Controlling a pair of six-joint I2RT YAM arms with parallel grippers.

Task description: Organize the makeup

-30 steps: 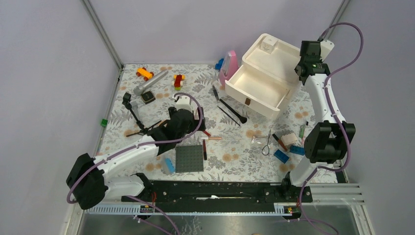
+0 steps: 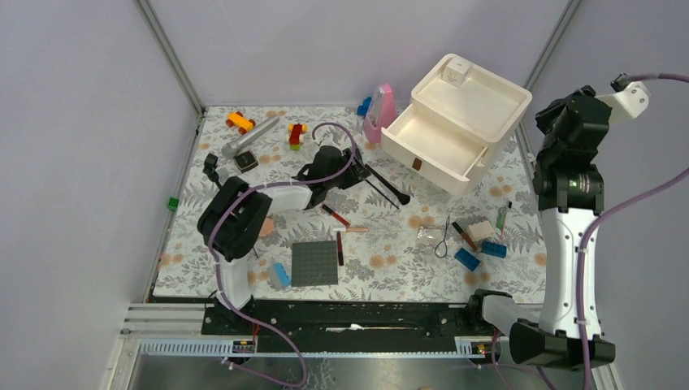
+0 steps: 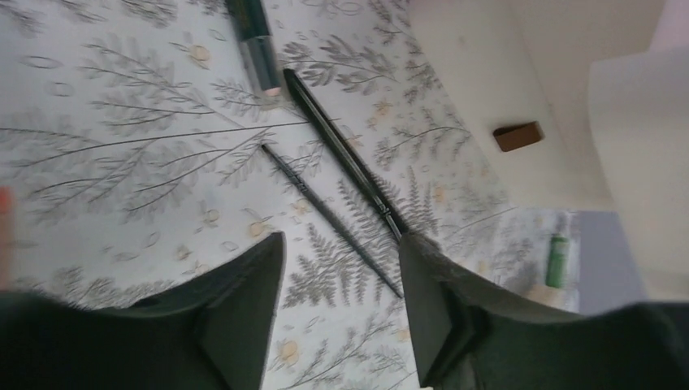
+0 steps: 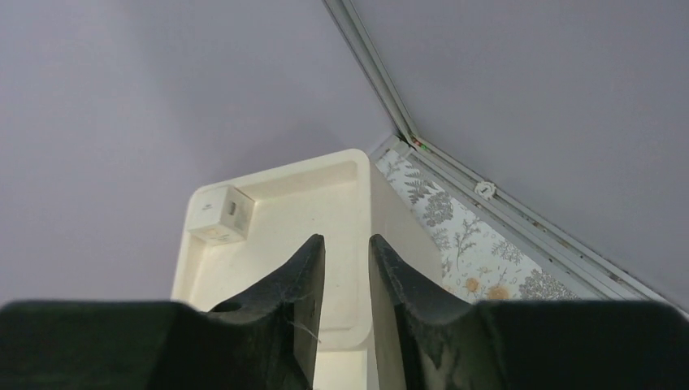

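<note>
My left gripper hangs open over the table, above a thin dark pencil (image 3: 333, 219) and a longer black brush (image 3: 345, 154); a dark-capped item (image 3: 253, 45) lies beside them. The white makeup organizer (image 2: 443, 146) stands at the back right with its drawer (image 2: 426, 146) pulled out and a small white box (image 2: 456, 71) in its top tray. My right gripper is raised at the right of the organizer, with its fingers close together and shut; I cannot make out anything between them.
Scissors (image 2: 441, 248), blue blocks (image 2: 467, 260), a pink object (image 2: 379, 114), toy cars (image 2: 241, 123), a silver tube (image 2: 248, 138) and a grey baseplate (image 2: 314, 263) lie around the table. The middle front has some free room.
My left gripper has moved right toward the black brush. My right arm has swung right, away from the organizer's top. The organizer shifted slightly rightward in the earlier interval.
</note>
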